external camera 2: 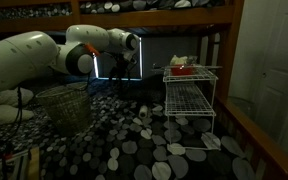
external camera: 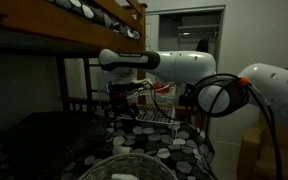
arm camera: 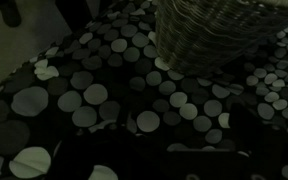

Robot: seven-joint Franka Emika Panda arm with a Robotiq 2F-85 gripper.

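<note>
My gripper [external camera: 122, 108] hangs above the dotted bedcover, its dark fingers hard to make out in the dim light. In exterior view 2 the gripper [external camera 2: 126, 72] is near the back of the bed, beyond the basket. The wrist view shows its dark fingers spread apart, with only bedcover between them. A round wicker basket [arm camera: 219, 40] stands at the top of that view, apart from the fingers. In exterior view 1 a pale item lies inside the basket [external camera: 92, 174]. A small pale object [external camera 2: 145, 109] rests on the bedcover; its kind is unclear.
A white wire rack [external camera 2: 189, 100] stands on the bed, with a red container [external camera 2: 182, 72] on its top shelf. The upper bunk [external camera: 59, 30] overhangs the bed. Open bedcover [external camera 2: 134, 145] lies in front of the rack.
</note>
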